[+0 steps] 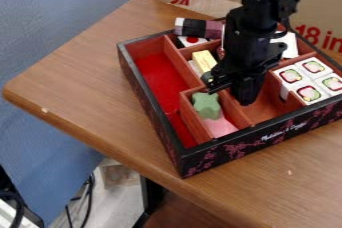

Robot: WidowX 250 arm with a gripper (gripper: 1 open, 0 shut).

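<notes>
My black gripper (243, 80) points down into the middle of a dark bento-style box (193, 160) with red-orange compartments, its tips low among the dividers. Whether it is open or shut, or has anything between its fingers, is hidden. Left of it are a yellow piece (203, 60), a green piece (206, 105) and a pink piece (219, 127). The long left compartment (154, 72) shows bare red. White pieces with red-and-green designs (307, 82) fill the right end.
A purple cylinder (197, 27) lies at the box's back. The wooden table (80, 82) is clear to the left and front. A cardboard box (314, 2) stands behind. Cables hang at lower left, off the table.
</notes>
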